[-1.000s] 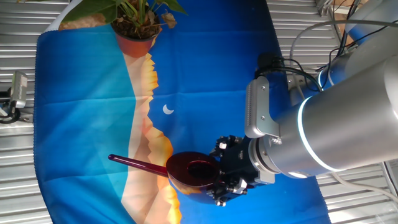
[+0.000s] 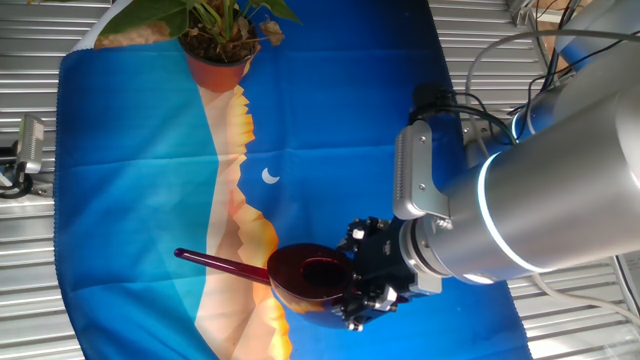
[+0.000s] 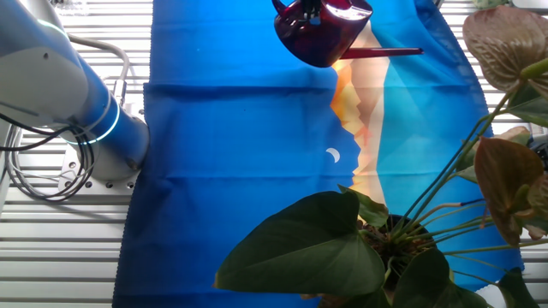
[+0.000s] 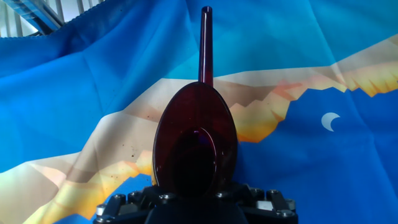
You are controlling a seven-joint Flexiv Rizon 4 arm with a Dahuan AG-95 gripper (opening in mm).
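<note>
A dark red, glossy watering can with a long thin spout is at the lower middle of exterior view 1. Its spout points left over the printed cloth. My gripper is right up against the can's rear side, at the end opposite the spout. In the wrist view the can is centred ahead of the gripper, spout pointing away. The fingertips are hidden behind the can and the gripper body, so their grip does not show. At the top of exterior view 2 the can appears partly cut off.
A potted plant stands at the far end of the cloth, its orange-brown pot showing in exterior view 1. Broad plant leaves fill the lower right of exterior view 2. The blue cloth between plant and can is clear.
</note>
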